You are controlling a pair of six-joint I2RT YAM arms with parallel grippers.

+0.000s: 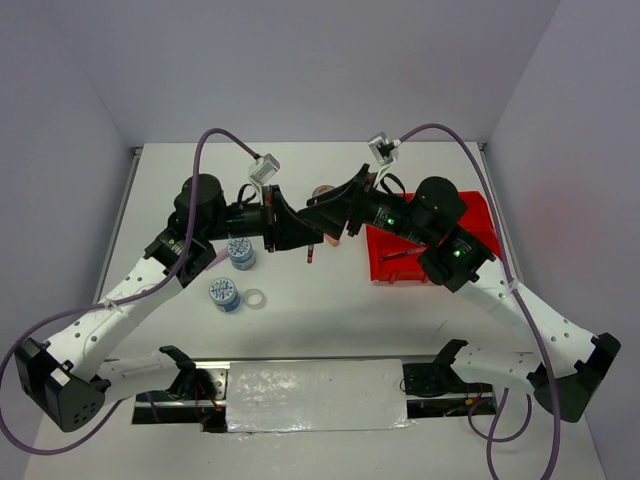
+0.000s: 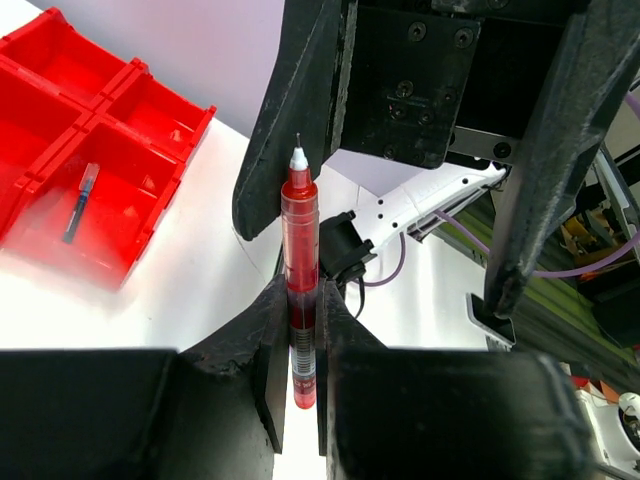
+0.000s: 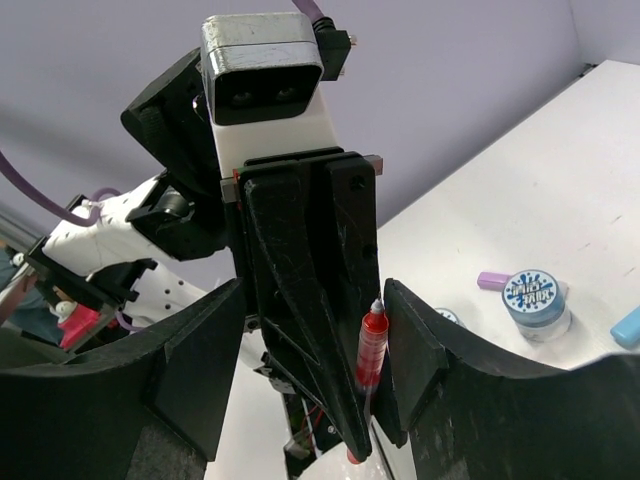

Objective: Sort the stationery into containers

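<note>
A red pen [image 2: 300,240] stands upright in my left gripper, which is shut on it. My right gripper is part open around the upper part of that pen, close above the left one; whether it touches the pen I cannot tell. The red divided container [image 1: 390,262] is at the right of the table, with a dark pen [image 2: 80,203] lying in one compartment. Blue-lidded jars [image 1: 224,293] stand at the left, near a pink item [image 3: 493,281]. A blue item [image 3: 627,327] shows at the edge of the right wrist view.
A pale ring [image 1: 254,298] lies by the front jar. Some round items behind the grippers are partly hidden. The front middle of the white table [image 1: 330,320] is clear.
</note>
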